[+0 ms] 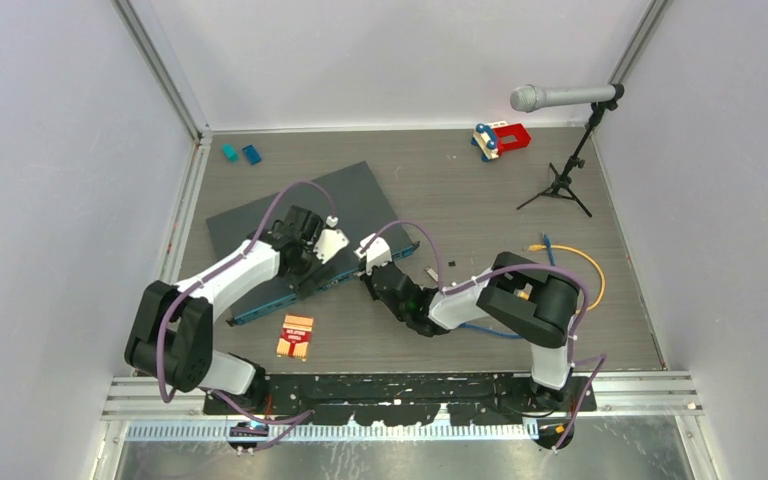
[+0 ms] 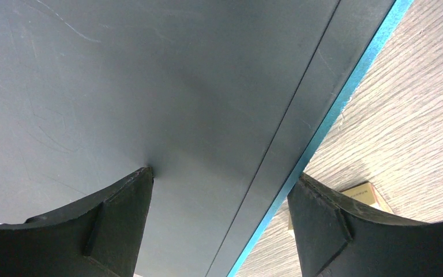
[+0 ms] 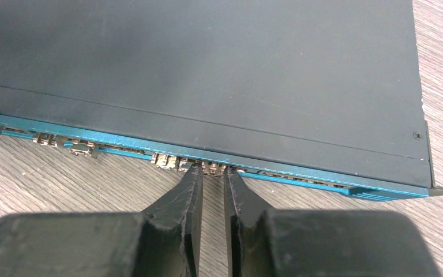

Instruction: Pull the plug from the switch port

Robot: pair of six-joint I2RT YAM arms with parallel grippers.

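A dark grey switch (image 1: 350,190) lies flat at an angle on the table, its front strip of metal ports (image 3: 164,161) along a blue edge. My left gripper rests over the switch's top near that edge, its fingers apart with the switch's surface, its blue edge and a strip of the table visible between them. My right gripper points at the port row, fingertips close together with a narrow gap, at a small metal piece on the edge. Whether a plug is between them cannot be told; the fingertips partly hide that spot.
An orange card pack (image 1: 295,336) lies in front of the switch. Yellow and blue cables (image 1: 596,268) lie to the right. A microphone on a tripod (image 1: 560,97), a toy truck (image 1: 510,136) and two small blue blocks (image 1: 251,154) stand toward the back.
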